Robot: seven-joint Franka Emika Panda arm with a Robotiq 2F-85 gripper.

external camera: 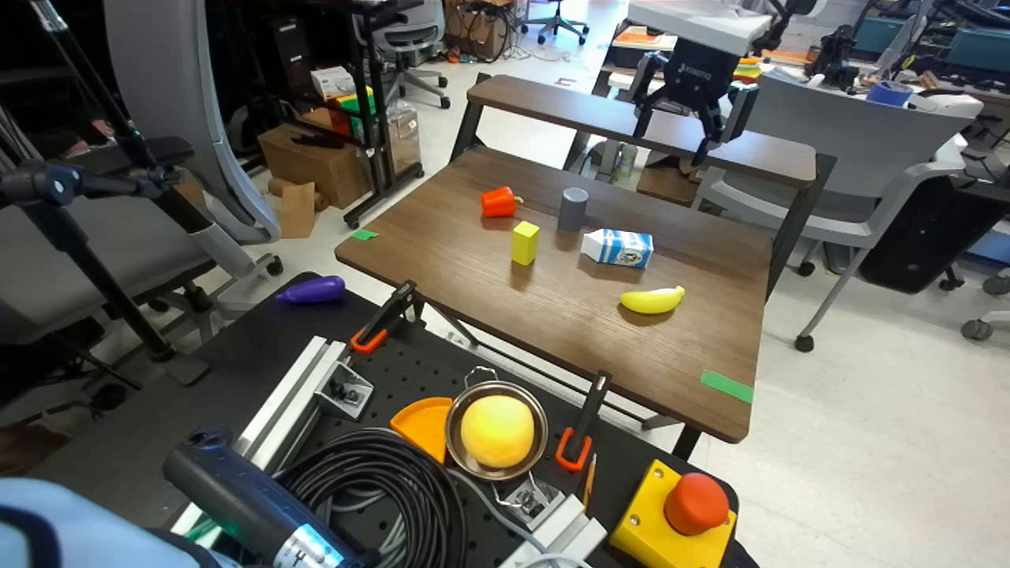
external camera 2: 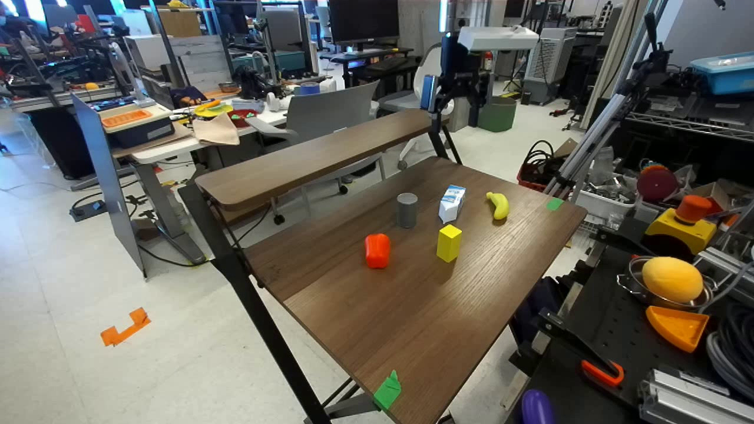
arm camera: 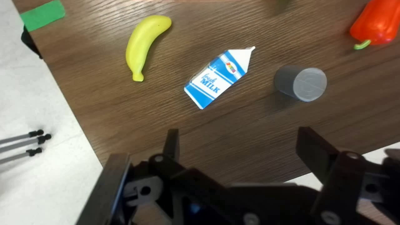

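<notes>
My gripper [external camera: 676, 140] hangs above the far raised shelf, its fingers spread with nothing between them; the wrist view shows a wide gap between the fingertips of the gripper. On the brown table lie a blue and white milk carton [arm camera: 219, 78] on its side, a yellow banana [arm camera: 144, 45] and an orange-red pepper [arm camera: 378, 22]. A grey cylinder [external camera: 572, 209] stands upright behind a yellow block [external camera: 525, 243]. All of these are apart from one another and from the gripper.
The raised shelf [external camera: 587, 113] runs along the table's far side. Near the table, a black bench holds a metal pot [external camera: 454, 437] with a yellow ball, an orange tray [external camera: 422, 422], a purple eggplant [external camera: 312, 289] and a red stop button [external camera: 696, 502]. Clear tabletop surrounds the objects.
</notes>
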